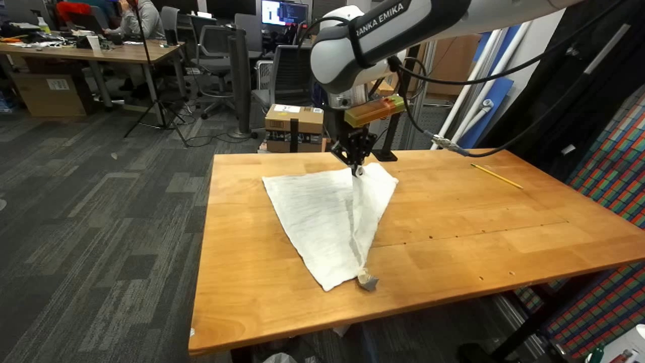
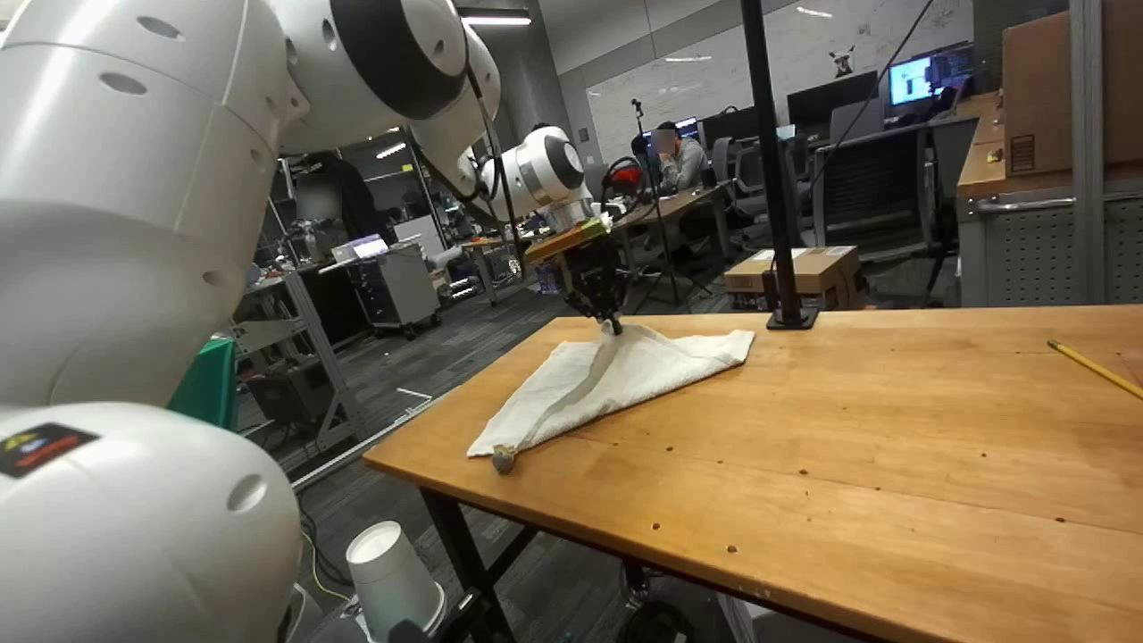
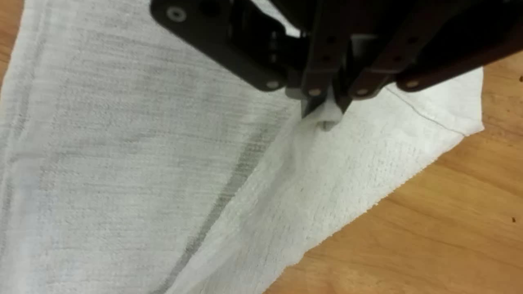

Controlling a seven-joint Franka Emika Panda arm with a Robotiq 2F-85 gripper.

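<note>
A white cloth point(image 1: 314, 212) lies spread on the wooden table, its right part raised and folded back toward the left. My gripper point(image 1: 357, 171) is shut on the cloth, pinching a bit of it over the far part of the table. In the wrist view the pinched tip pokes out between the fingertips of my gripper, and the folded flap point(image 3: 314, 191) runs down from it over the flat layer. From the other side, the cloth point(image 2: 643, 370) slopes up to my gripper point(image 2: 612, 326).
A small greyish lump point(image 1: 367, 279) sits against the cloth's near corner. A yellow pencil point(image 1: 497, 176) lies at the far right of the table point(image 1: 484, 242). A black post point(image 2: 790, 316) stands at the table's far edge. The table's right half is mostly clear.
</note>
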